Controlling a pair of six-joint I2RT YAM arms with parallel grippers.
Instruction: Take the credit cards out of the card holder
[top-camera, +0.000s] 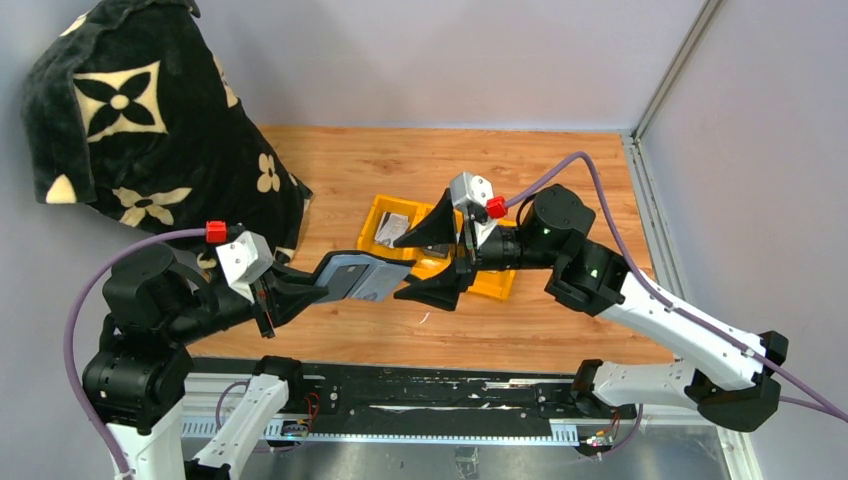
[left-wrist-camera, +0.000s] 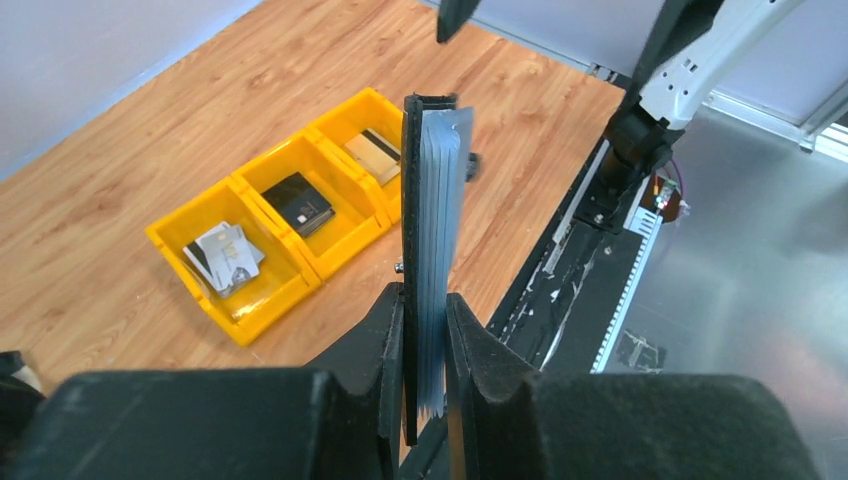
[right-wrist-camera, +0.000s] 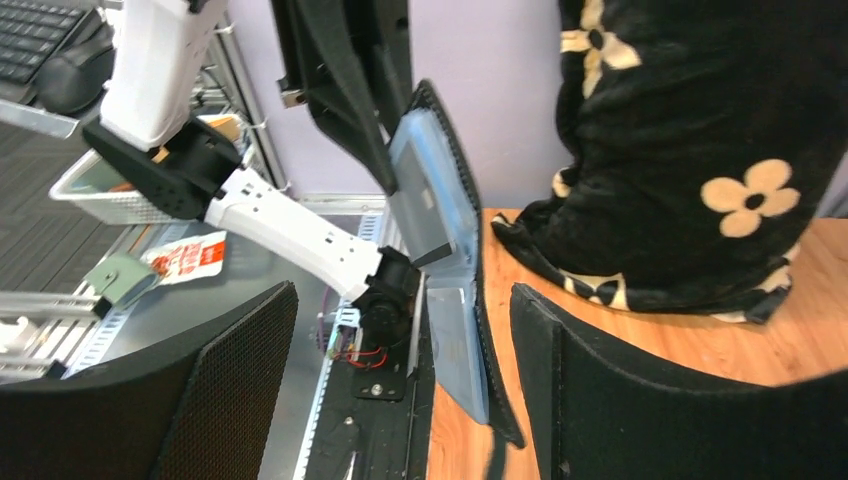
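A dark card holder with pale blue sleeves (top-camera: 362, 277) hangs above the table, its left end pinched in my left gripper (top-camera: 322, 290). Seen edge-on in the left wrist view, the card holder (left-wrist-camera: 437, 230) stands upright with its sleeves stacked against the black cover. In the right wrist view its sleeves (right-wrist-camera: 455, 320) face me, and a greyish card shape shows in the upper one. My right gripper (top-camera: 400, 265) is wide open around the holder's free right end, with neither finger visibly touching it. Between the right fingers no card is held.
On the wooden table (top-camera: 560, 170) stands a yellow divided tray (left-wrist-camera: 325, 270). Its compartments hold white cards (left-wrist-camera: 225, 257), a dark card stack (left-wrist-camera: 297, 203) and beige cards (left-wrist-camera: 375, 157). A black flowered cushion (top-camera: 150, 130) fills the back left.
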